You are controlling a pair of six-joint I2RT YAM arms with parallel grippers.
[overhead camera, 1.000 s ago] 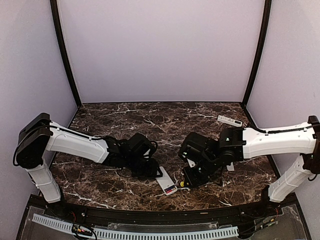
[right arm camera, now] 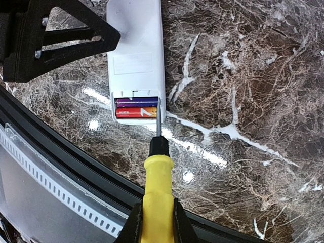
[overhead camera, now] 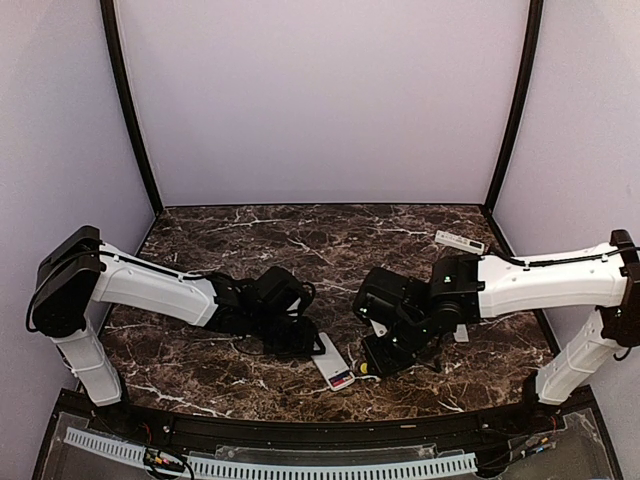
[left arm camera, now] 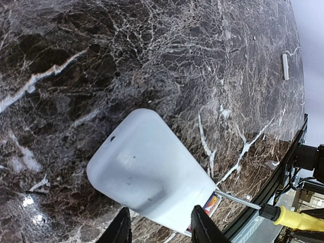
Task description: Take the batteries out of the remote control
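Observation:
A white remote control (right arm camera: 135, 61) lies face down on the dark marbled table, its battery compartment uncovered. Inside, a purple battery (right arm camera: 136, 102) and a red-orange battery (right arm camera: 135, 112) lie side by side. My right gripper is shut on a yellow screwdriver (right arm camera: 158, 177), whose metal tip reaches the compartment's edge at the batteries' right end in the right wrist view. My left gripper is partly open above the back of the remote, its two fingers apart; whether they touch the casing cannot be told.
Toward the back right of the table lies another long white object (overhead camera: 460, 242). A small white piece (overhead camera: 461, 333) rests behind the right gripper. Along the front runs a dark table edge (overhead camera: 300, 427). The rear and left of the table are otherwise clear.
My right arm has shifted slightly to the left, with the screwdriver staying close to the compartment. The left arm and the remote show no visible movement.

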